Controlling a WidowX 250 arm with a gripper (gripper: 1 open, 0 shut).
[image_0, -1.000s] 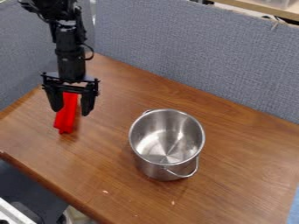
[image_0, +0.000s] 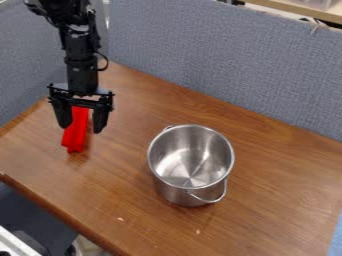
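Note:
My black gripper (image_0: 82, 113) hangs low at the left of the table, fingers spread open around the upper part of a red elongated object (image_0: 75, 137) that rests on the wood; whether they touch it is unclear. A steel pot (image_0: 190, 163) with two side handles stands empty near the middle of the table, to the right of the gripper.
The wooden table (image_0: 274, 200) is bare on the right and behind the pot. Grey padded panels (image_0: 227, 55) border the back and left. The table's front edge runs along the lower left.

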